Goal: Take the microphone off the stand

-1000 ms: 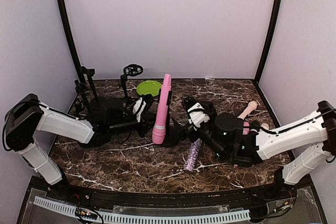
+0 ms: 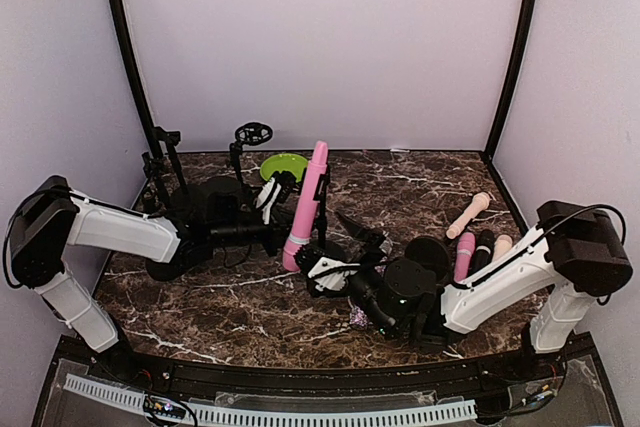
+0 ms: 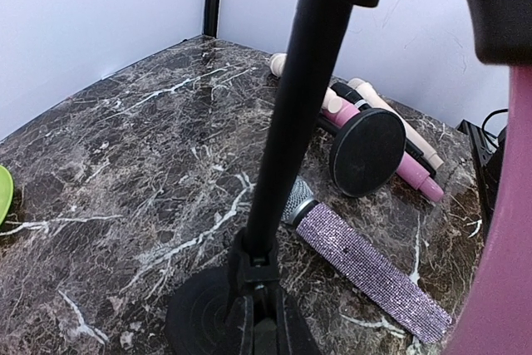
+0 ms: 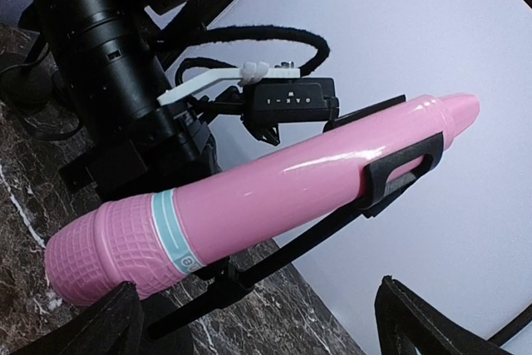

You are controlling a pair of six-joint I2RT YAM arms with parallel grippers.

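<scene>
A pink microphone [image 2: 307, 197] rests tilted in the holder [image 4: 391, 172] atop a black stand pole [image 3: 301, 106]. My left gripper is shut on the stand near its foot, just above the round base [image 3: 195, 313]. My right gripper is open, its two fingers at the lower corners of its view, facing the microphone's lower end with nothing between them; in the top view it is just right of the stand, low beside the microphone.
A sparkly microphone [image 3: 366, 263] lies right of the stand. Several pink, black and cream microphones [image 2: 465, 252] lie at the right. A green plate [image 2: 283, 164] is at the back; more stands [image 2: 170, 162] crowd the left.
My right arm has moved left and toward the front, closer to the microphone and stand. The microphone's lower end has shifted slightly left; my left arm looks nearly still.
</scene>
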